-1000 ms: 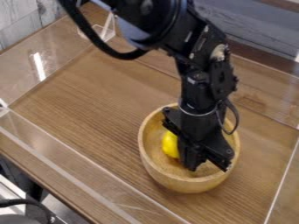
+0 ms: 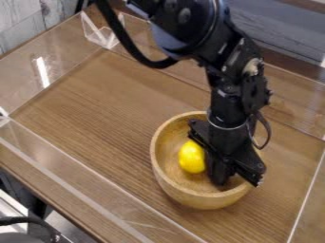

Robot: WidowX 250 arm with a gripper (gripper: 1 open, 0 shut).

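Note:
A round tan wooden bowl (image 2: 189, 193) sits on the right part of the wooden table. A yellow object (image 2: 192, 156) lies in the bowl's left half. The black gripper (image 2: 229, 166) reaches down from the top into the right half of the bowl, just right of the yellow object and partly in front of the bowl's rim. Its fingertips are dark and bunched; whether anything is between them cannot be made out.
The wooden table top (image 2: 83, 123) is clear to the left and behind the bowl. A white item shows at the left edge, and dark cables at the bottom left corner.
The gripper has moved a little to the right within the bowl, leaving more of the yellow object in view.

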